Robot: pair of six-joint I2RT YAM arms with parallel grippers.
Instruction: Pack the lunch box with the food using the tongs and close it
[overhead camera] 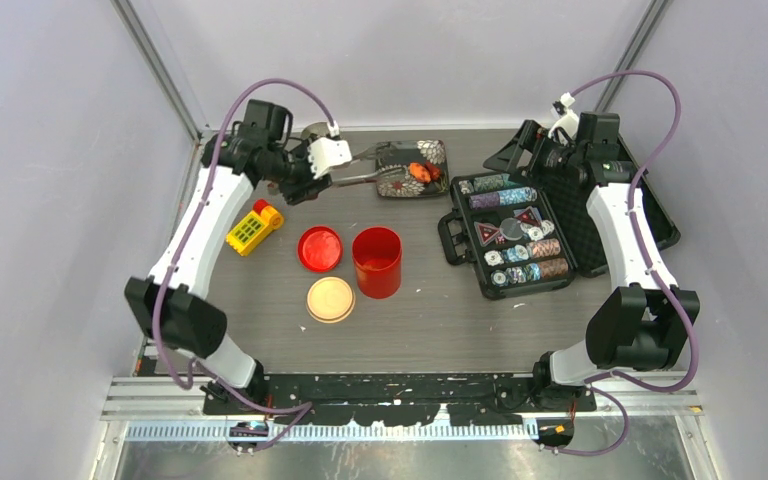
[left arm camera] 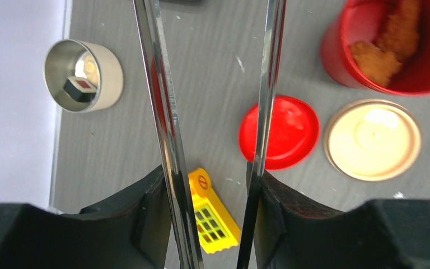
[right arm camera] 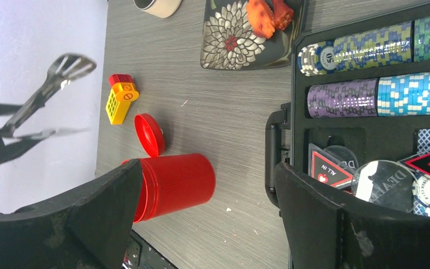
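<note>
Metal tongs [overhead camera: 358,181] sit in my left gripper, its fingers against their two arms. The tongs' arms are spread, with nothing visible between them. Seen from the top, their tips are over the dark flowered plate [overhead camera: 410,187], left of the orange and red food [overhead camera: 421,172]. Brown fried pieces [left arm camera: 378,61] lie inside the red container [left arm camera: 336,50]. A red lid [overhead camera: 320,249] and a beige lid [overhead camera: 331,299] rest beside it. My right gripper stands open and empty above the chip case's left side.
An open black case [overhead camera: 516,240] of poker chips fills the right. A yellow toy phone [overhead camera: 250,231] lies at left. The beige can [left arm camera: 109,75] at the back left contains small items. Table space between container and case is clear.
</note>
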